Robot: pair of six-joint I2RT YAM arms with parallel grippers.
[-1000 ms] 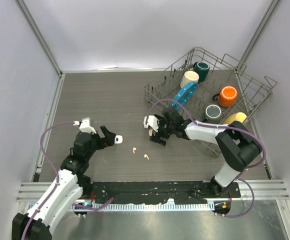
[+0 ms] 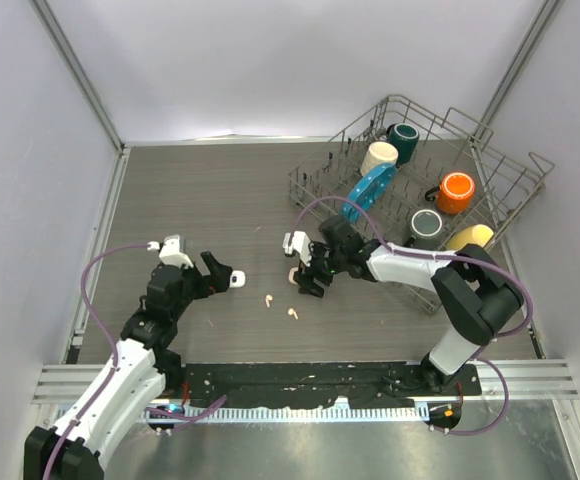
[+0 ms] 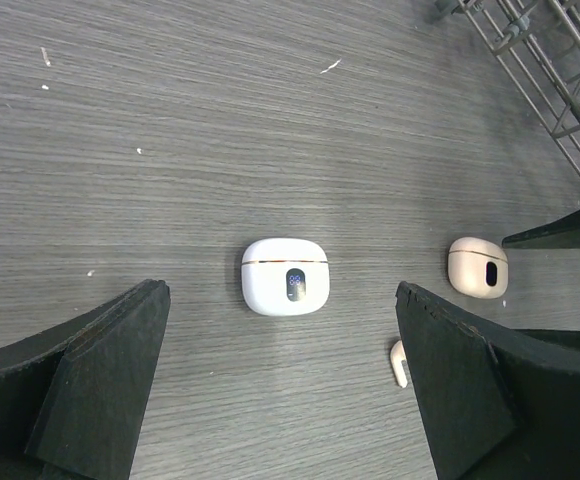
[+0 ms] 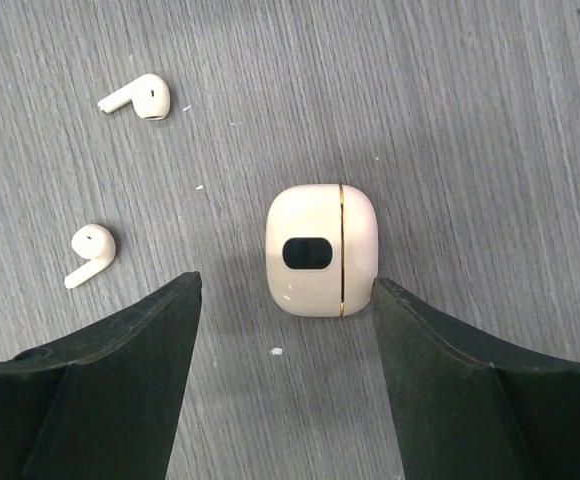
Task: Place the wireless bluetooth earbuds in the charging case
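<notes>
A white charging case (image 3: pixel 284 252) lies closed on the table, between and just beyond the spread fingers of my left gripper. A second, cream-coloured closed case (image 4: pixel 306 212) with a dark oval window sits in front of my right gripper. That gripper is part open, its right fingertip (image 4: pixel 388 296) overlapping the case's lower corner in the right wrist view; whether they touch I cannot tell. Two small earbuds lie loose to the left there, one earbud (image 4: pixel 151 97) farther up and the other earbud (image 4: pixel 94 244) lower down.
A wire dish rack (image 2: pixel 315 188) with mugs and a blue plate (image 2: pixel 370 190) stands at the back right, behind the right arm. The table (image 2: pixel 200 190) is bare at the back left and around the earbuds.
My right gripper has moved slightly left and toward the front, its fingers closer together. The cream case shows a little farther left beside it. The left arm and both earbuds look still.
</notes>
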